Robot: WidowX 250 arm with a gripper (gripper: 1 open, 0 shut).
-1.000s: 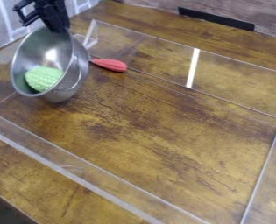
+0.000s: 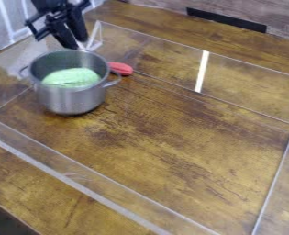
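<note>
A steel pot (image 2: 70, 96) with two handles stands upright at the left of the wooden table. Inside it lies a pale green object (image 2: 70, 79). The black gripper (image 2: 77, 45) is above the pot's back edge, apart from it, its fingertips close together and shut. A red object (image 2: 121, 68) lies just behind the pot's right handle, partly hidden by it.
Clear acrylic walls border the work area, and a white strip (image 2: 202, 71) marks the back right. The wooden table (image 2: 183, 156) is bare across the middle and right.
The pot has gone from tilted to upright and sits a little further right. The gripper is now apart from its rim, and the green object has shifted within the pot.
</note>
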